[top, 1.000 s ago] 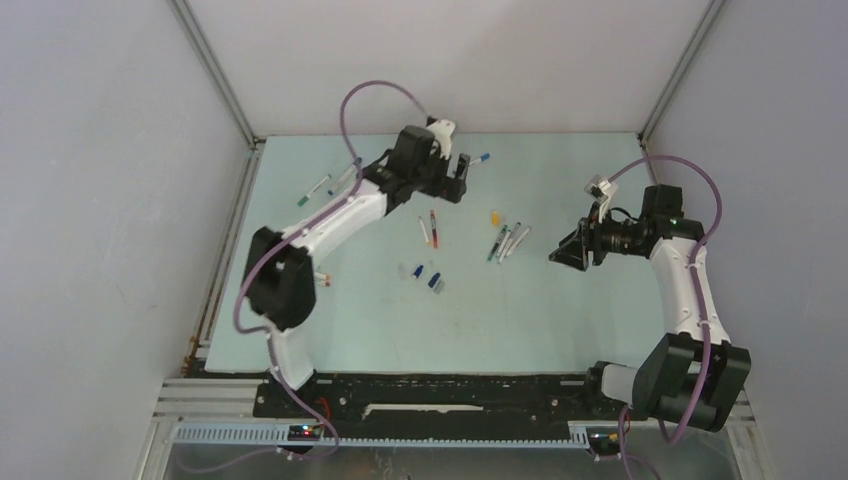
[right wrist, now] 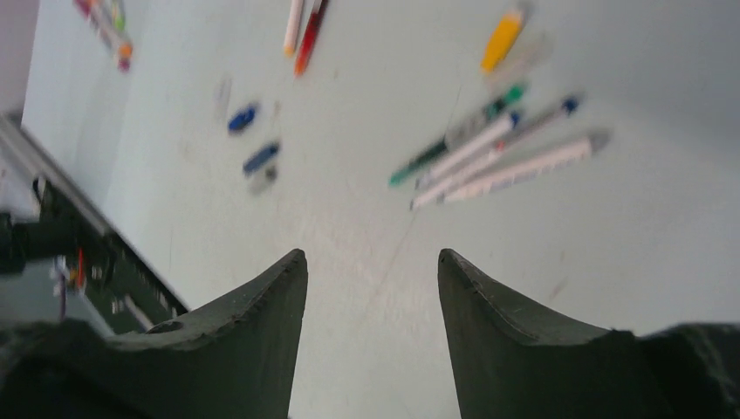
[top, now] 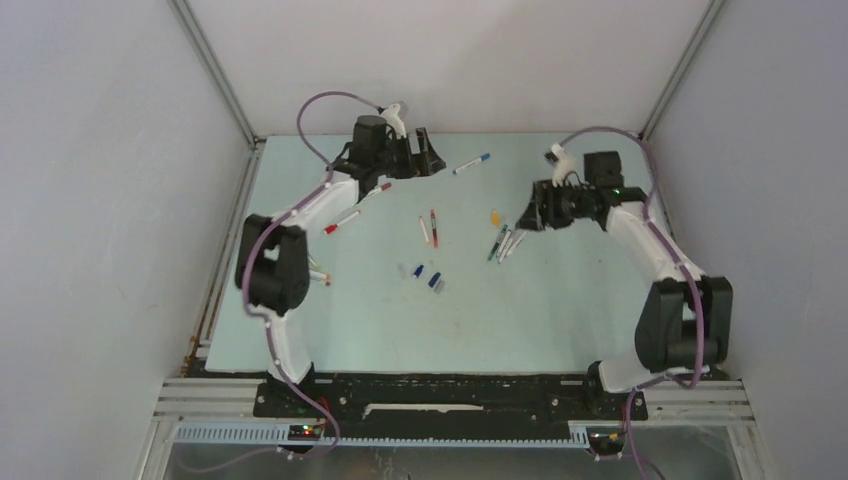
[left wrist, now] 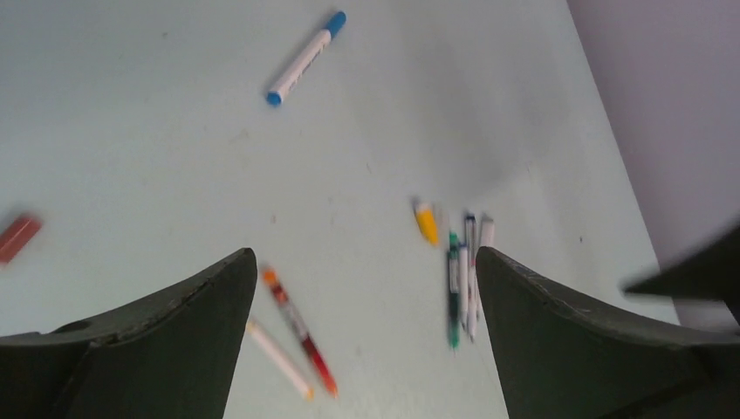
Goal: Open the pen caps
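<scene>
My left gripper (top: pixel 420 150) stands open above the back-left of the table, empty, left of a blue-capped marker (top: pixel 471 163). Red and orange pens (top: pixel 434 228) lie near the middle. My right gripper (top: pixel 535 207) is open over the middle right, just above a group of green and white pens (top: pixel 507 242), with a yellow piece (top: pixel 495 216) beside it. Small blue pieces (top: pixel 434 280), apparently caps, lie front of centre. More pens lie partly under or around the left arm. The right wrist view is blurred.
The pale table (top: pixel 500 320) is otherwise clear at the front middle and right. Walls border it at the back and sides, and a dark rail runs along the front edge.
My right gripper has moved left and toward the back, over the pen group. My left gripper has moved toward the back left.
</scene>
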